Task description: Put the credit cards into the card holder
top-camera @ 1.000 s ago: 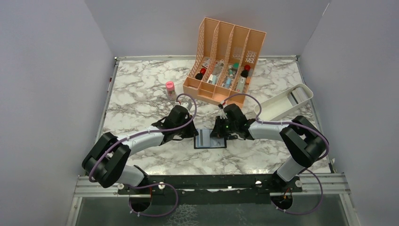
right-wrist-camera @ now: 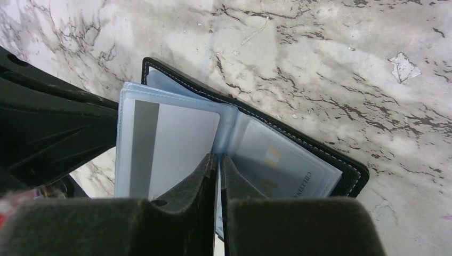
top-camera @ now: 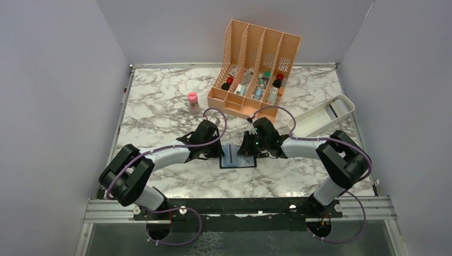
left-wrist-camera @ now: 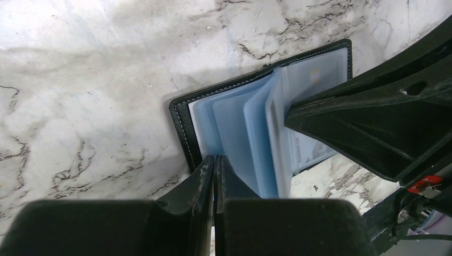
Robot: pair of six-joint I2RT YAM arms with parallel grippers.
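Observation:
An open black card holder with pale blue plastic sleeves lies on the marble table between my grippers. A card with a grey stripe shows in a raised sleeve, and another printed card lies in the right side. My left gripper is shut at the holder's left part, over the sleeve edges; what is between its fingertips is hard to see. My right gripper is shut at the raised sleeves near the middle of the holder, with their edge hidden at its fingertips.
A tan compartment organizer with bottles and small items stands at the back. A pink-capped jar is left of it. A white tray holding a few flat items lies at the right. The left table area is clear.
My left gripper has shifted slightly, down toward the holder's left part, with its arm settling. The right arm looks unchanged.

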